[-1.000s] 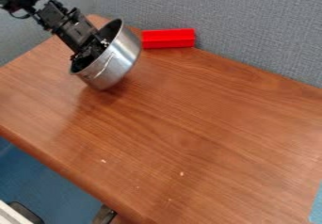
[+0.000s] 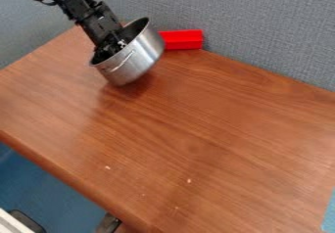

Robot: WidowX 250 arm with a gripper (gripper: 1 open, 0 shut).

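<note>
A silver metal pot [image 2: 132, 60] is tilted at the back left of the wooden table, its opening toward the upper left. My black gripper [image 2: 113, 45] reaches down from the top left into the pot's mouth. Its fingers are partly hidden by the pot, so whether they hold the wall or stand open cannot be made out.
A red block [image 2: 183, 39] lies behind the pot, to its right, against a grey padded wall [image 2: 256, 26]. The front and right of the tabletop are clear. Blue floor shows past the table's left edge.
Over the last second my gripper has shifted right and a little up, and the pot has moved slightly right with it, its tilt changing a little.
</note>
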